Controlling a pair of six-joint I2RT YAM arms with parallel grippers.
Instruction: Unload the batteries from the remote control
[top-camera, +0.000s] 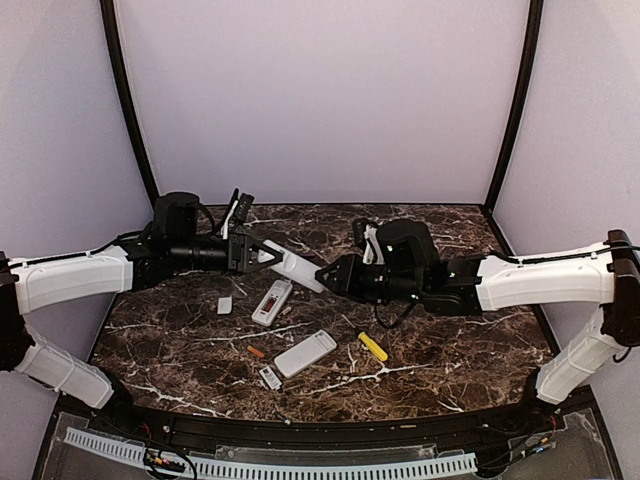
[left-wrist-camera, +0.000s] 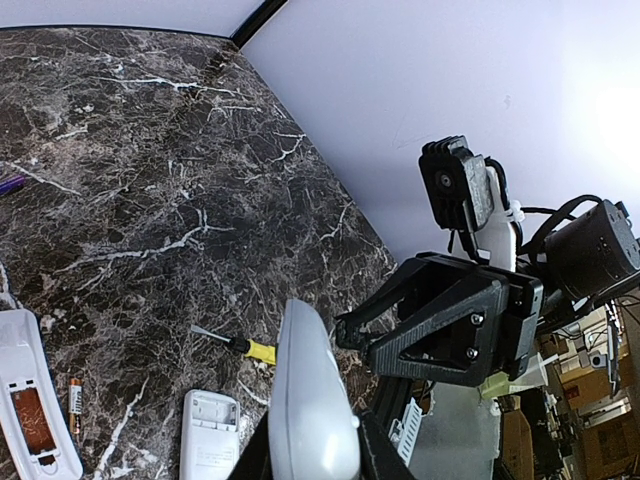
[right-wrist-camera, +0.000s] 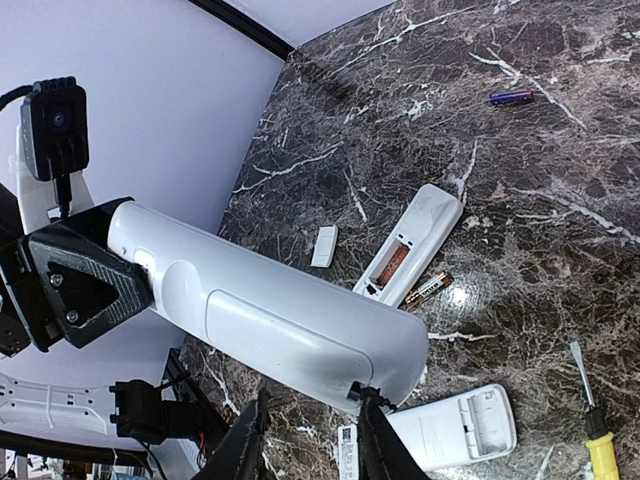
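A white remote (top-camera: 292, 268) (left-wrist-camera: 312, 400) (right-wrist-camera: 270, 310) hangs over the table, with my left gripper (top-camera: 258, 255) shut on its far end. My right gripper (top-camera: 330, 278) is at the other end; in the right wrist view its black fingertips stand apart just below the remote's near end, beside a small dark slot. On the table lie another white remote (top-camera: 265, 310) (left-wrist-camera: 30, 390) with an open compartment and an orange-brown cell inside, a copper-topped battery (left-wrist-camera: 75, 405) (right-wrist-camera: 430, 288) beside it, and a purple battery (right-wrist-camera: 510, 97).
A white remote or case (top-camera: 305, 353) lies at the front middle, near small white pieces (top-camera: 270, 378) (right-wrist-camera: 324, 246). A yellow screwdriver (top-camera: 372, 346) lies to the right. The back of the table is fairly clear.
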